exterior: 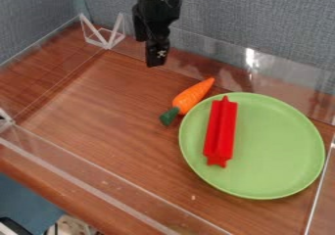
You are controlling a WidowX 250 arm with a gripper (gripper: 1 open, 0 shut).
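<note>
A black gripper (157, 53) hangs above the back of the wooden table, pointing down, open, with nothing seen between its fingers. An orange toy carrot (193, 96) with a green top lies on the table below and right of it. A green plate (281, 156) sits at the right, holding a red, ridged bar-like object (220, 131) on its left half.
Clear acrylic walls line the table, with white corner brackets (100, 35) at the back left and left edge. The left and middle of the table (105, 121) are bare. Grey padded walls stand behind.
</note>
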